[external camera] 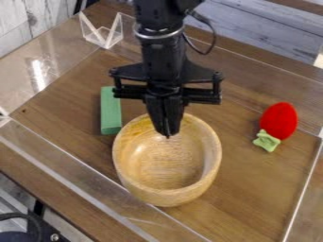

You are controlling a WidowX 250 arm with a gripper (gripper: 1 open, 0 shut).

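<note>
My black gripper (165, 121) points down over the back half of a large tan bowl (177, 175). It looks shut, with nothing seen between its fingers; whether the tips touch the bowl cannot be told from this view. The bowl's inside looks empty.
A green block (110, 111) lies left of the bowl. A red object (279, 120) with a pale green piece (266, 141) sits on the wooden table (259, 189) at right. A clear angular holder (104, 32) stands at back left. Clear strips border the table.
</note>
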